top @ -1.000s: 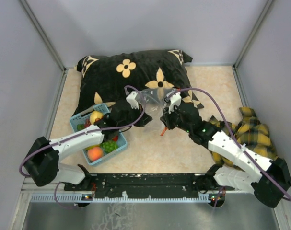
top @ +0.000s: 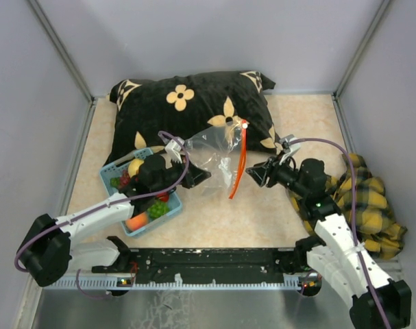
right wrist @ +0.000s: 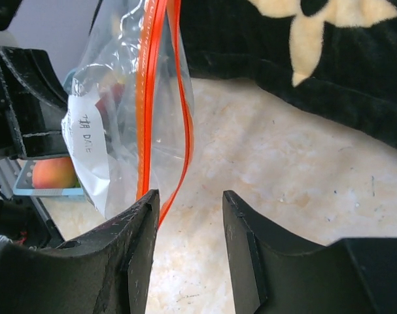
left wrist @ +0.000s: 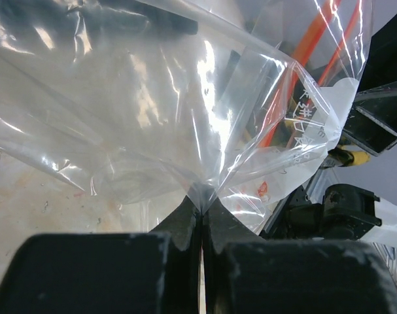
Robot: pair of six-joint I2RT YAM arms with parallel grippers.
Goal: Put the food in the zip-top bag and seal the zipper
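Observation:
The clear zip top bag (top: 225,154) hangs above the table, and no food shows inside. Its orange zipper edge (top: 240,164) faces right. In the right wrist view the two orange strips (right wrist: 147,91) stand a little apart. My left gripper is shut on the bag's gathered film, at the side away from the zipper. To the right of the zipper, my right gripper is open with nothing between its fingers. Play food, including an orange fruit (top: 137,222), green grapes (top: 158,209) and a yellow piece (top: 136,166), lies in the blue basket (top: 175,210), partly under the left arm.
A black cushion with flowers (top: 214,89) fills the back of the table. Yellow-black checked cloth (top: 372,212) is heaped at the right. Bare tabletop (top: 228,226) lies in front of the bag and between the arms.
My right gripper was at the bag's zipper edge; it has moved right, clear of it, and opened. The left gripper has shifted slightly left with the bag, and the orange edge now shows fully.

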